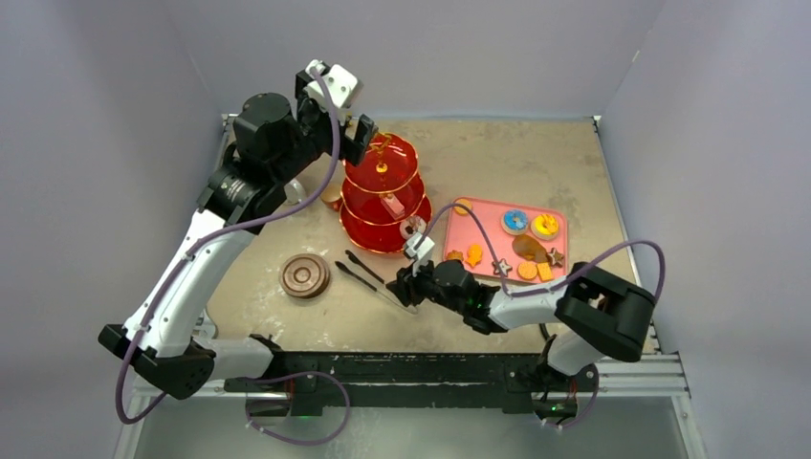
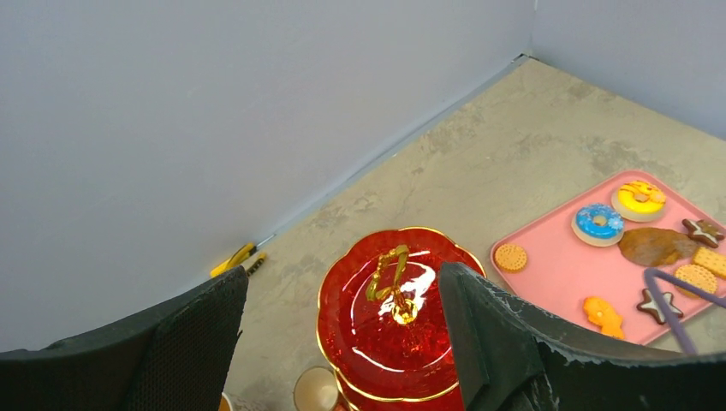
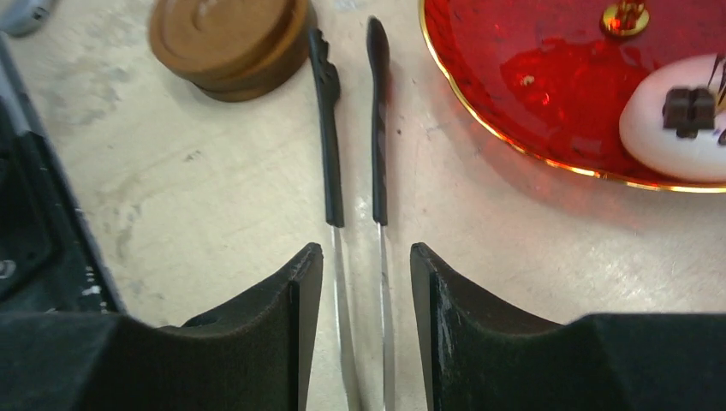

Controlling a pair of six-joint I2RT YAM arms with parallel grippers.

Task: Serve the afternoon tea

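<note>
On the table lie the tongs (image 1: pixel 361 277), black arms pointing at the brown round lid-like object (image 1: pixel 304 276) and metal part toward the front. My right gripper (image 1: pixel 402 291) is above their metal part; in the right wrist view the metal strips (image 3: pixel 384 308) run through the gap between its part-open fingers, with no grip on them visible. The red three-tier stand (image 1: pixel 369 232) holds a pink piece (image 1: pixel 393 206) on the middle tier and a pale round pastry (image 3: pixel 659 128) on the bottom one. Beside the stand's top, my left gripper stands open and empty.
A pink tray (image 1: pixel 488 229) with donuts, cookies and other pastries lies right of the stand. Cups (image 2: pixel 316 390) stand left of the stand, partly hidden by my left arm. The table's back right is clear.
</note>
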